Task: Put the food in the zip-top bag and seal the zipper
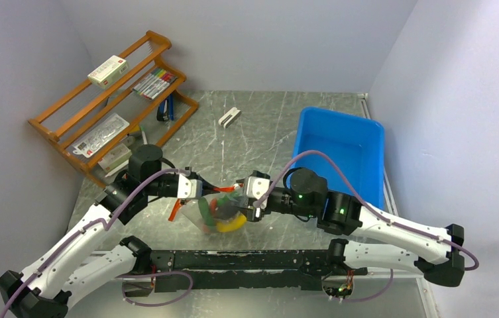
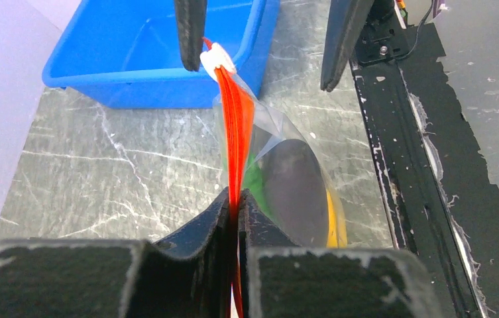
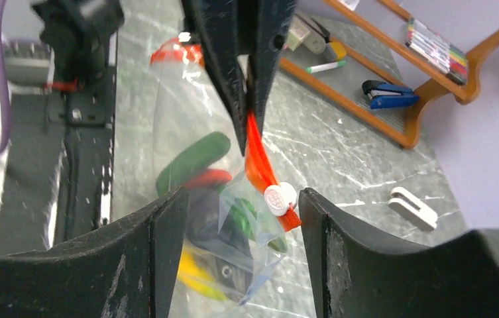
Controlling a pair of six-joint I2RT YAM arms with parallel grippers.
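Note:
The clear zip bag (image 1: 207, 215) holds food: a green cucumber (image 3: 193, 159), red and dark items and a yellow banana (image 1: 232, 224). My left gripper is shut on the bag's orange zipper (image 2: 238, 126), which runs up to a white slider (image 2: 217, 59). My right gripper is open around the slider end of the zipper, its two dark fingers on either side, as also seen above the slider in the left wrist view.
A blue bin (image 1: 339, 159) stands at the right, a wooden rack (image 1: 67, 119) at the back left, with a small white object (image 1: 229, 117) on the counter between them.

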